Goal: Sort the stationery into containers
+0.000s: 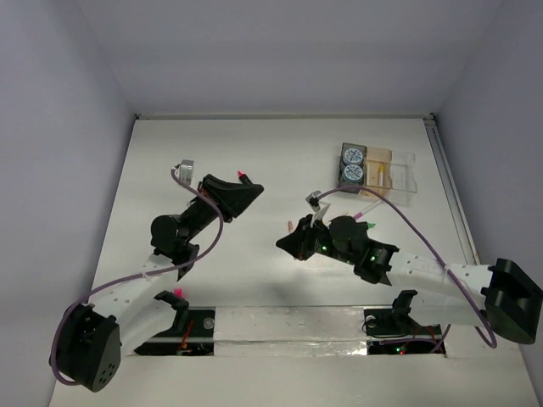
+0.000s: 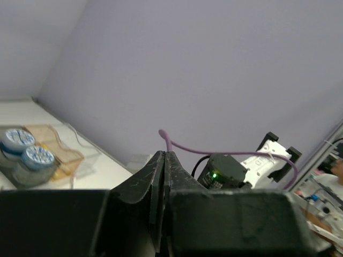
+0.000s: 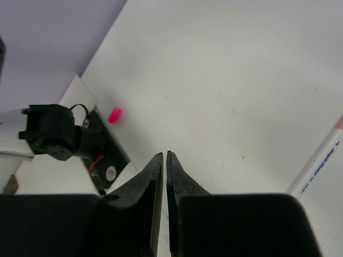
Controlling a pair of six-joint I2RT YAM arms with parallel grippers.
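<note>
Over the middle left, my left gripper (image 1: 256, 192) is shut; its fingers meet (image 2: 166, 160) with nothing visible between them. A black marker with a pink end (image 1: 245, 178) lies partly behind it. My right gripper (image 1: 283, 245) is low over the middle of the table; in its wrist view only a narrow slit shows between the nearly touching fingers. A pink cap (image 3: 114, 115) lies near the front left, close to the left arm. Beside the right gripper is a white pen with an orange-pink end (image 3: 317, 164), mostly hidden from the top view.
At the back right stand a dark holder (image 1: 342, 161) with two round jars, a tan box (image 1: 378, 157) and a clear container (image 1: 405, 172). A pink-and-white pen (image 1: 366, 209) and a green cap (image 1: 371, 225) lie near the right arm. The back left is clear.
</note>
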